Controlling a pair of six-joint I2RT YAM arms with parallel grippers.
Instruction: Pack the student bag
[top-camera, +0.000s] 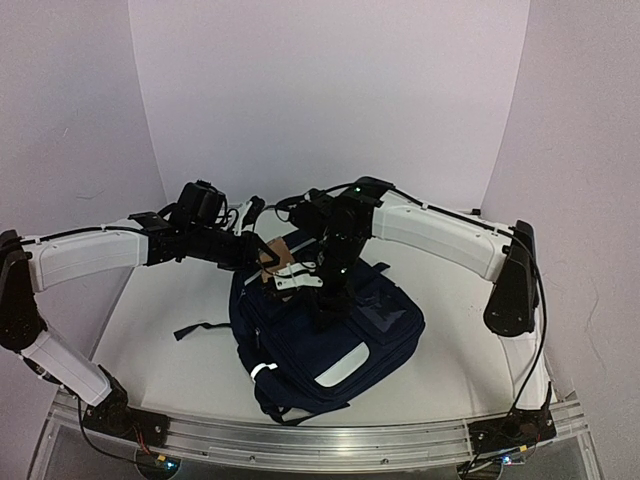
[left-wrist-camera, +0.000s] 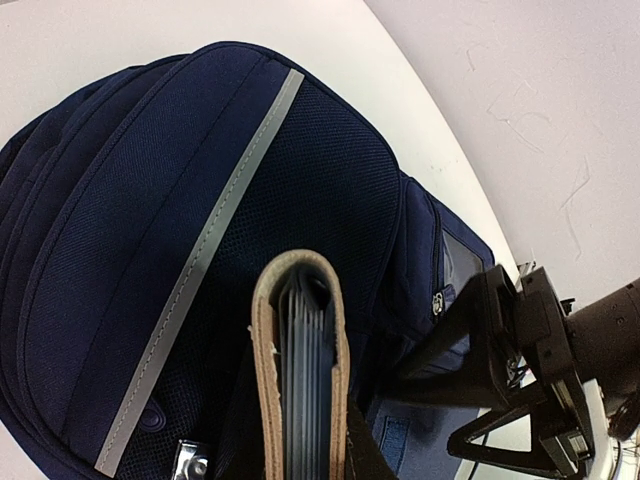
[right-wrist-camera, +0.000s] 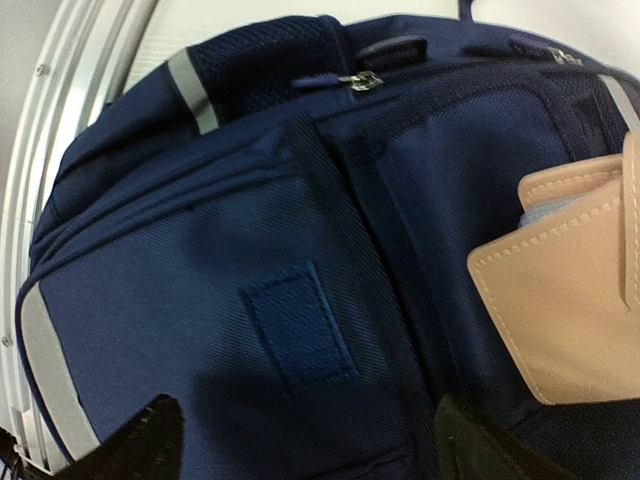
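Observation:
A tan card holder (left-wrist-camera: 300, 262) with clear sleeves stands edge-up in the left wrist view, over the navy backpack (top-camera: 310, 345). My left gripper (top-camera: 268, 262) is shut on it; dark fingertips (left-wrist-camera: 362, 455) show beside it at the bottom of that view. Stitched tan covers of the card holder (right-wrist-camera: 555, 290) fill the right side of the right wrist view. My right gripper is open above the bag's front panel, its fingers wide apart on either side of the flap edge (right-wrist-camera: 375, 280). From above, the right arm hides part of the card holder.
The backpack lies flat on the white table (top-camera: 160, 340), a loose strap (top-camera: 200, 328) trailing to its left. Zipper pulls (right-wrist-camera: 362, 80) show along its top seam. Free table lies on both sides, and the arms are close together over the bag.

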